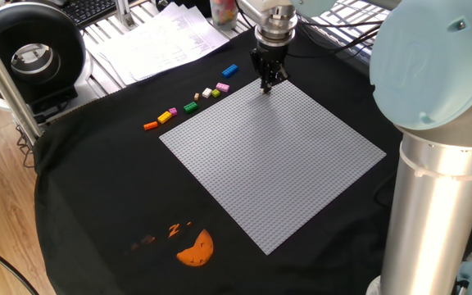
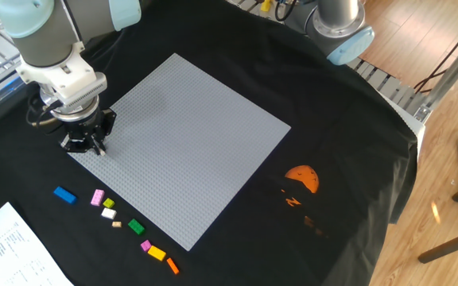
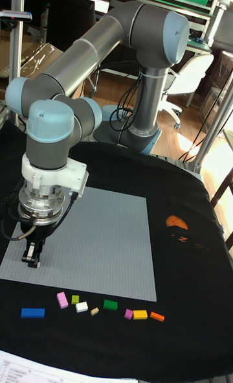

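A large grey studded baseplate [image 1: 273, 168] lies flat on the black cloth. Over its corner nearest the row of bricks, my gripper [image 1: 266, 87] points down, its black fingertips at or just above the studs. In the second exterior view the gripper [image 2: 100, 149] is at the plate's left corner; in the third, the gripper [image 3: 32, 261] is at the near left. The fingers look close together, but their gap is too small and dark to read, and whether anything is between them cannot be made out.
Off the plate's edge lie loose bricks, among them blue [image 3: 32, 312], pink [image 3: 63, 300], white [image 3: 82, 307], green [image 3: 110, 304], yellow [image 3: 140, 314] and orange [image 3: 158, 316]. Papers [image 1: 158, 45] lie beyond them. Most of the plate is bare. An orange print [image 1: 196, 248] marks the cloth.
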